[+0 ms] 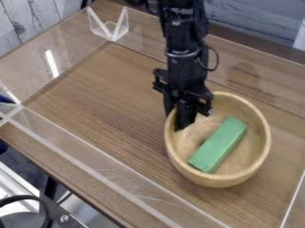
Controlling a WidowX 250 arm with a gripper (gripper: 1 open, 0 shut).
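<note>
My black gripper [184, 107] is in the middle of the camera view, shut on the left rear rim of a round beige bowl [181, 157]. The bowl sits low on the right of the wooden table. An elongated green block [217, 146] lies inside the bowl, slanting from lower left to upper right. The fingertips are partly hidden at the rim.
The table is clear to the left of the bowl. A clear, V-shaped plastic piece shows near the top left. Black cables [24, 203] lie at the bottom left corner. A table edge runs along the upper right.
</note>
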